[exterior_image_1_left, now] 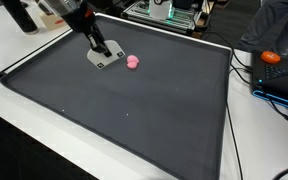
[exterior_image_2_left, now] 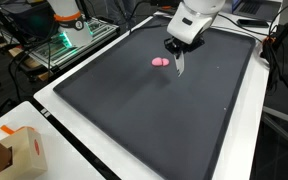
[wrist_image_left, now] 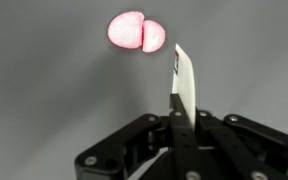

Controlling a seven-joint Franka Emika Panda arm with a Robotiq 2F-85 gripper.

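Observation:
A thin white card [exterior_image_1_left: 106, 54] hangs from my gripper [exterior_image_1_left: 99, 45], which is shut on its upper edge. The wrist view shows that card [wrist_image_left: 186, 82] nearly edge-on, rising from between the black fingers, with a small dark print near its tip. Two pink rounded pieces [wrist_image_left: 137, 31] lie side by side on the grey mat, apart from the card. In exterior view 2 the pink pieces [exterior_image_2_left: 160, 62] are just left of the hanging card [exterior_image_2_left: 180, 65].
Most of the dark grey mat [exterior_image_1_left: 134, 110] is bare toward the front and right. Cables and a black device with an orange item [exterior_image_1_left: 271, 57] lie off the table's right side. A tan box [exterior_image_2_left: 19, 155] stands outside the front left corner.

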